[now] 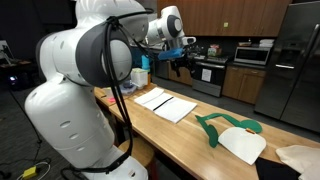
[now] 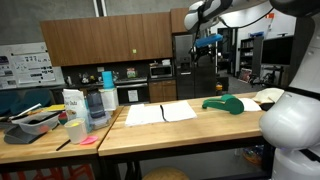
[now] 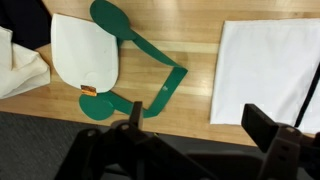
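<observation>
My gripper stands open and empty high above the wooden table, its fingers far apart at the bottom of the wrist view. Below it, towards the right of that view, lies a flat white cloth [image 3: 245,70] with a thin black strip [image 3: 310,95] across it. To the left rest a green spoon-like utensil [image 3: 110,17], a bent green piece [image 3: 163,92] and a white rounded piece [image 3: 84,52] with a small orange label. In exterior view 1 the gripper [image 1: 178,70] hangs well clear of everything on the table.
Dark cloth [image 1: 277,169] and cream cloth [image 1: 300,157] lie at the table's near right. Cups and containers [image 2: 75,125] crowd the left of the table in exterior view 2. Bare wood [image 1: 180,138] lies between the white cloth and the green pieces.
</observation>
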